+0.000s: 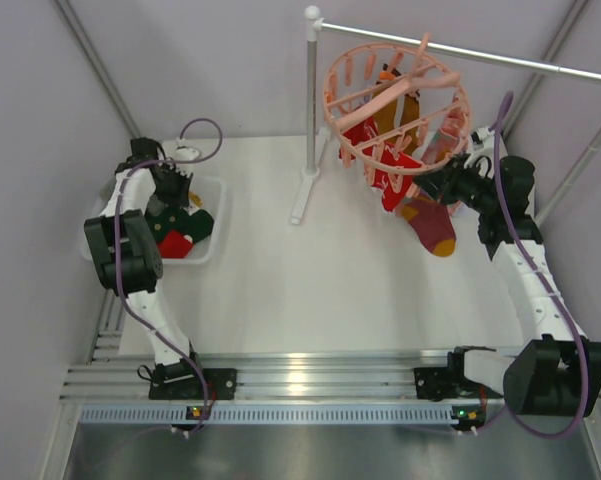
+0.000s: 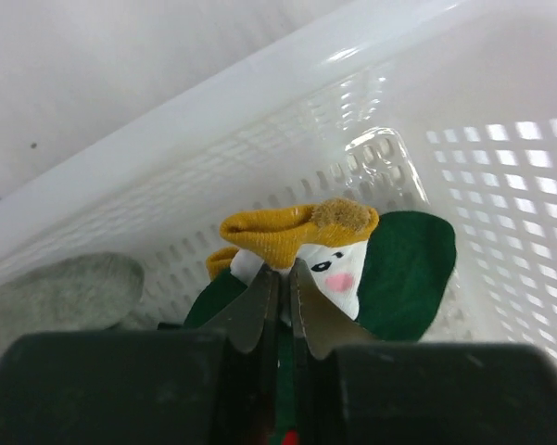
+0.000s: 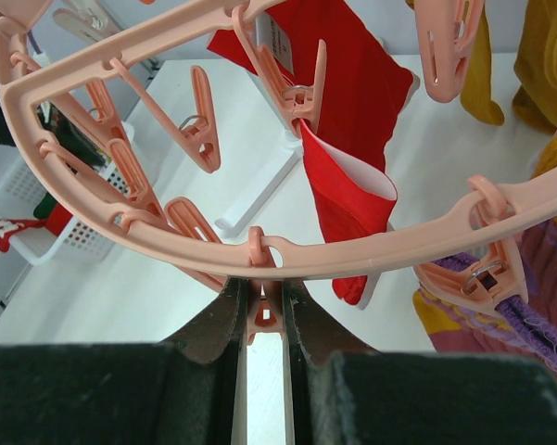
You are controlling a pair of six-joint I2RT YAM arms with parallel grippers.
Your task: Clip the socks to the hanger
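In the white basket, a sock (image 2: 334, 269) with a mustard cuff, white face and dark green body lies beside a grey sock (image 2: 65, 297). My left gripper is shut on the mustard-cuffed sock. The pink clip hanger (image 1: 342, 146) hangs from the rail with red, mustard and striped socks clipped on it. In the right wrist view, a red sock (image 3: 343, 195) hangs in a clip. My right gripper is shut on the hanger's pink ring at its near side.
The basket (image 1: 210, 250) stands at the far left. A white stand post (image 1: 311, 110) holds the rail (image 1: 520, 62). The table's middle (image 1: 280, 280) is clear.
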